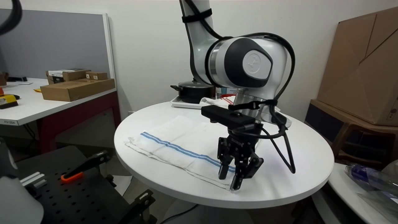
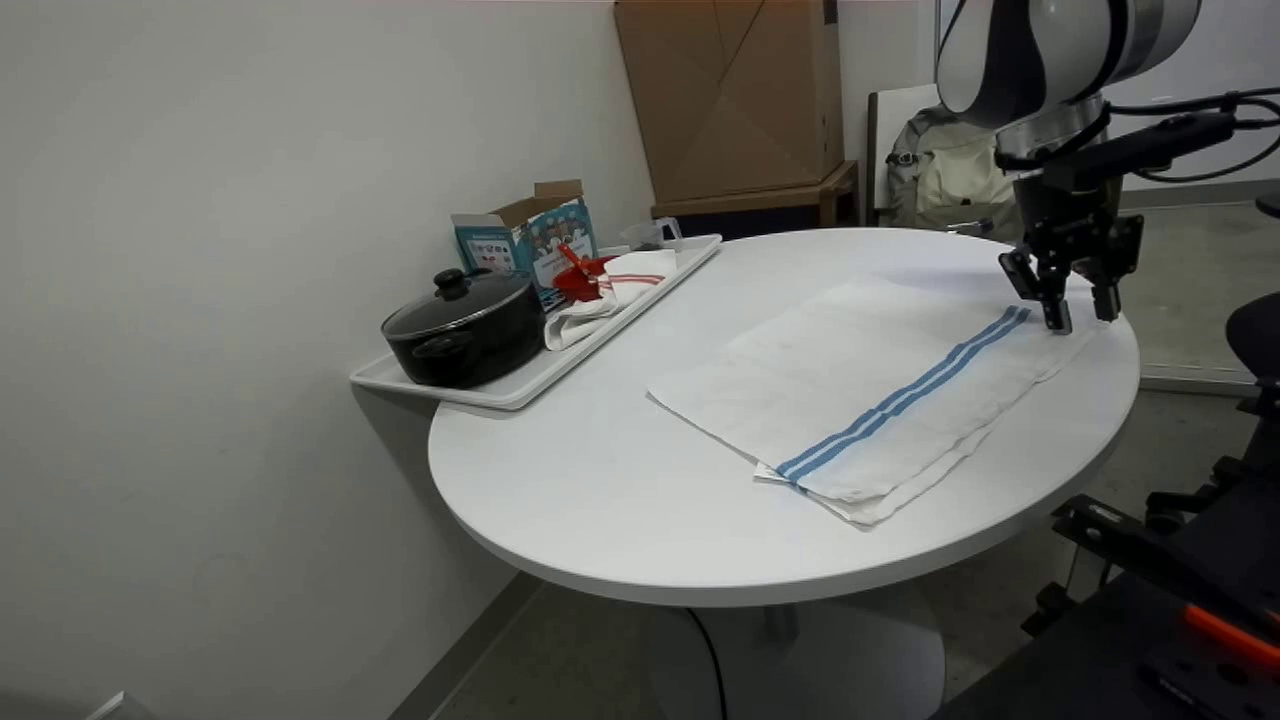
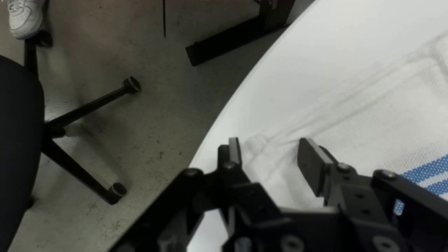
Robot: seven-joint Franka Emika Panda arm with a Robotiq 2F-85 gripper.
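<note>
A white towel (image 1: 179, 143) with blue stripes lies folded and flat on the round white table (image 2: 564, 504). My gripper (image 1: 226, 181) is down at the towel's front right corner, fingers pointing at the tabletop. In the wrist view the gripper is part open, and the corner of the towel (image 3: 378, 121) lies between and below its fingertips. One finger stands over the cloth and the other just at its outer edge. In exterior view 2 the gripper (image 2: 1086, 318) is at the towel's far right end. Whether the fingertips touch the cloth cannot be made out.
A white tray (image 2: 546, 382) at the wall side carries a black lidded pot (image 2: 462, 336), a box (image 2: 528, 246), a red item and another cloth. The table's edge runs close beside the gripper. Chairs stand off the table's front. Bare tabletop surrounds the towel.
</note>
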